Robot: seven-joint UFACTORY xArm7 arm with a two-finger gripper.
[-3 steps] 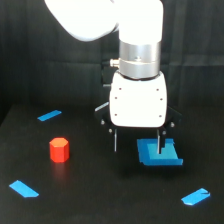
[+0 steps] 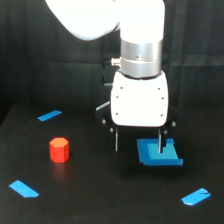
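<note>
A red block [image 2: 59, 150] with a hexagonal outline rests on the dark table at the left. Well to its right is my gripper [image 2: 138, 146], pointing down with its two thin fingers spread wide and nothing visible between them. A shallow blue tray [image 2: 172, 161] lies under and behind the right finger, which hides part of it. How high the fingertips are above the table is hard to tell.
Blue strips lie flat on the table: one at the back left [image 2: 49, 115], one at the front left [image 2: 24, 189] and one at the front right [image 2: 196, 197]. Bare table separates the red block from the tray. A dark curtain [image 2: 50, 60] hangs behind.
</note>
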